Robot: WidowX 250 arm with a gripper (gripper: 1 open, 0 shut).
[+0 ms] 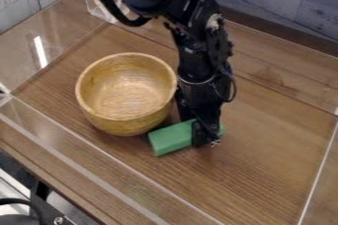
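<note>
A green rectangular block (pixel 169 141) lies on the wooden table just below a yellow bowl (pixel 117 91). My black gripper (pixel 201 130) is low at the block's right end, shut on it, with its fingertips partly hidden. The bowl touches or nearly touches the left side of the gripper.
The wooden table (pixel 264 170) is mostly clear to the right and at the back left. A wall and raised edge run along the back, and a small clear object stands at the top left, partly behind the arm.
</note>
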